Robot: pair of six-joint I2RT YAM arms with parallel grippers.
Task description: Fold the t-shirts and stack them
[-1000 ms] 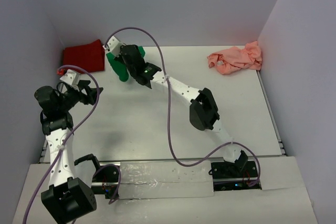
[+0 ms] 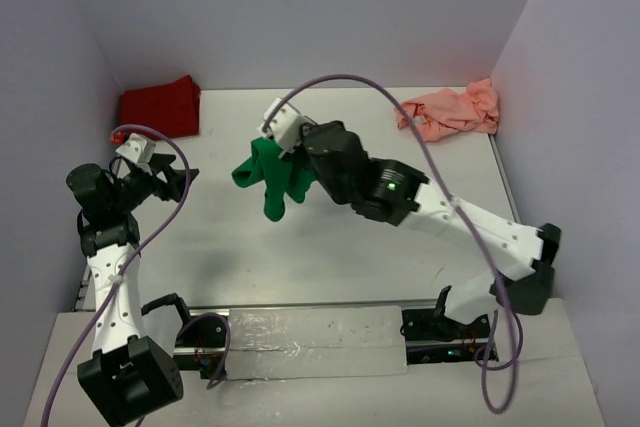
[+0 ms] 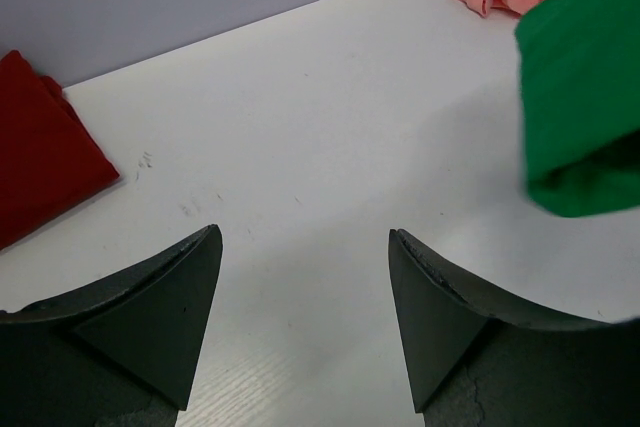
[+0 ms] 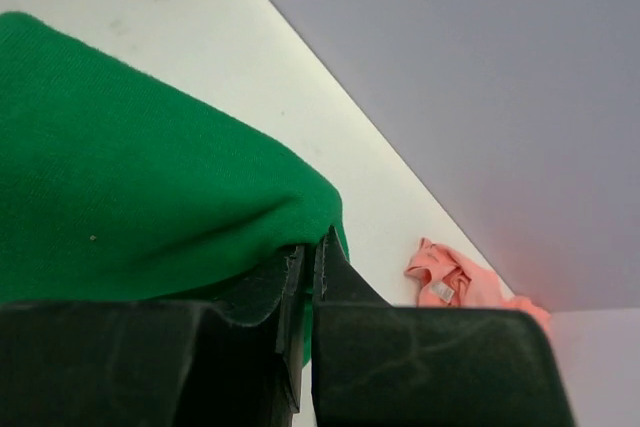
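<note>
My right gripper is shut on a green t-shirt (image 2: 270, 177), held raised over the middle of the table, draped in folds that fill much of the right wrist view. My left gripper stays at the left side of the table, open, with nothing between its fingers. A dark red shirt (image 2: 158, 107) lies folded in the back left corner. A crumpled pink shirt (image 2: 440, 117) lies in the back right corner.
The white table (image 2: 230, 257) is bare in its middle and front. Walls stand at the back, left and right. Purple cables loop over both arms.
My right arm has lifted the green shirt and carried it from the back left toward the front right, over the middle. The left arm and the other shirts have not moved.
</note>
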